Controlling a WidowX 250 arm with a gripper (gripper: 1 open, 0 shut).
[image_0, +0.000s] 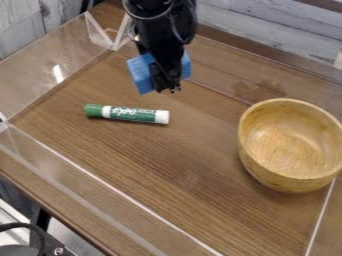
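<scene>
My black gripper (160, 62) hangs at the top centre, shut on a blue object (142, 74), whose exact shape is partly hidden behind the fingers. Just below lies a green and white tube (126, 114) on the wooden table (174, 190). On the right stands an empty wooden bowl (287, 145).
A pale wall runs along the back and a clear plastic or glass side lies at the left. The middle and front of the table are clear.
</scene>
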